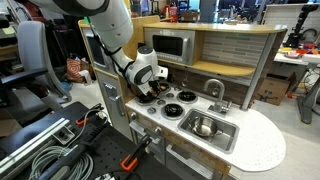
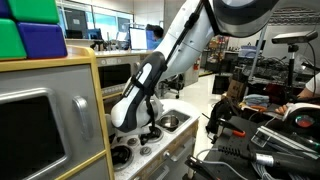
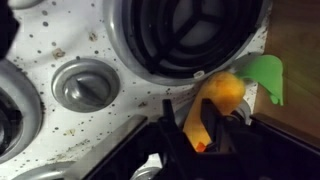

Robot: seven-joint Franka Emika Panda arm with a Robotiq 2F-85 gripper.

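In the wrist view an orange toy (image 3: 228, 88), carrot-like, with a green top (image 3: 265, 72), lies beside a round black burner (image 3: 185, 30). My gripper is down at it, its dark fingers (image 3: 170, 112) on either side of the orange part. Orange shows in the gap between them; whether the fingers press on it cannot be made out. From outside, the white wrist (image 1: 146, 68) hangs low over the left end of the stove, and the toy and fingertips are too small or hidden to make out.
To the right along the counter come more burners (image 1: 173, 110), a steel sink (image 1: 205, 127) with a faucet (image 1: 218, 92), and clear white counter (image 1: 258, 140). A microwave (image 1: 173, 45) and a wooden shelf (image 1: 225, 48) stand close behind the arm.
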